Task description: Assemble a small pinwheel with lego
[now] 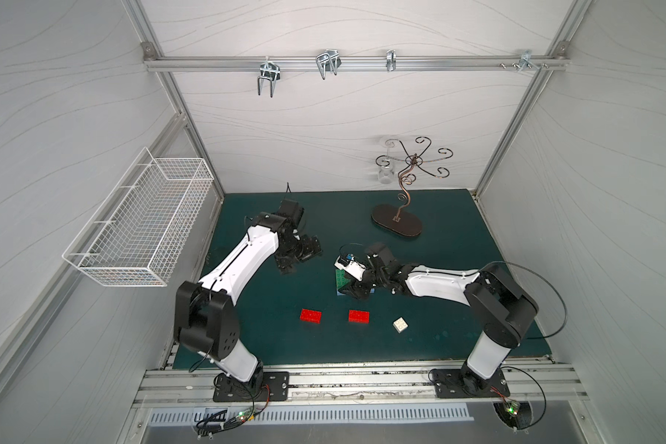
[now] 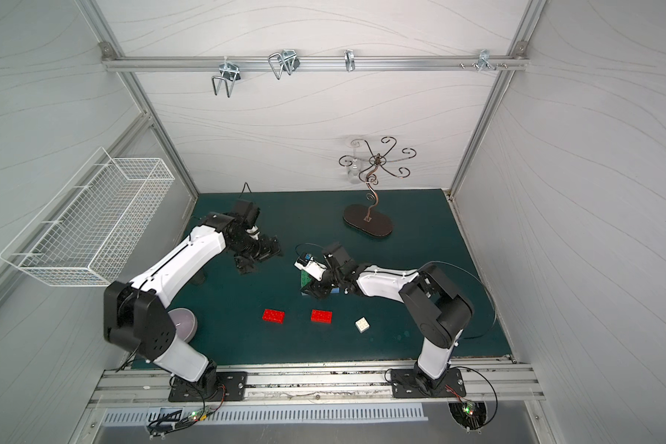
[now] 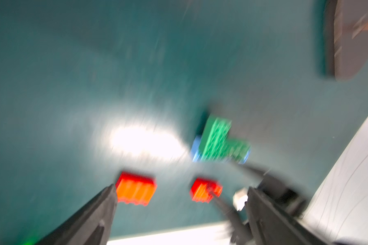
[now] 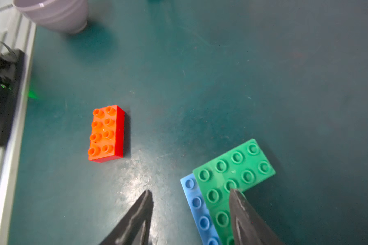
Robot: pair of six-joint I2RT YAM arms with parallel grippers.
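Note:
In the right wrist view, green bricks (image 4: 228, 167) in an L shape sit on blue bricks (image 4: 197, 201). Beside this assembly, my right gripper is open, and one finger covers part of the green from the camera. My left gripper also stands open, nothing between its fingers, raised away to the left of the assembly. One red brick (image 1: 310, 316) lies at the front left of the assembly, a second red brick (image 1: 359, 316) at its front. A small white brick (image 1: 400, 325) rests further right.
A dark-based metal stand (image 1: 396, 219) with curled arms occupies the back right. At the left front is a purple bowl (image 2: 182, 324), partly behind my left arm. A wire basket (image 1: 137, 229) hangs on the left wall. The table's back left is clear.

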